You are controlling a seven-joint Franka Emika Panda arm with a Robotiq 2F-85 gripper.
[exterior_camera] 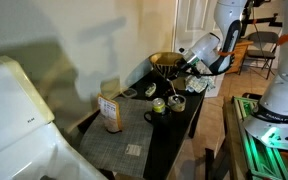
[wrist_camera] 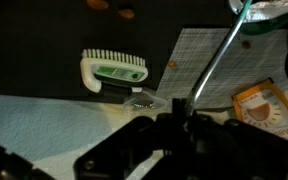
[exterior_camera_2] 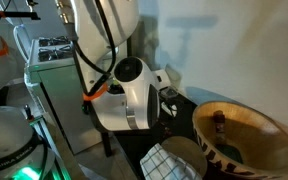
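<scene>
In the wrist view my gripper is shut on a slim, shiny utensil (wrist_camera: 220,56). The utensil slants up and right to a metal bowl (wrist_camera: 274,11) at the top edge, and its far end lies at the bowl. From outside, the same thin utensil (exterior_camera: 172,87) shows as a pale stick below the arm, its lower end at the small pot (exterior_camera: 176,103) on the dark counter. What the bowl holds is too small to make out. The second exterior view has the white arm (exterior_camera_2: 124,85) covering the gripper.
A white brush (wrist_camera: 112,70) and an orange-white package (wrist_camera: 268,108) lie near the gripper. Beyond the pot stands a large wooden bowl (exterior_camera_2: 249,118), with a checked cloth (exterior_camera_2: 166,164) beside it. A can (exterior_camera: 158,105) and a dark mug (exterior_camera: 158,118) sit close to the pot.
</scene>
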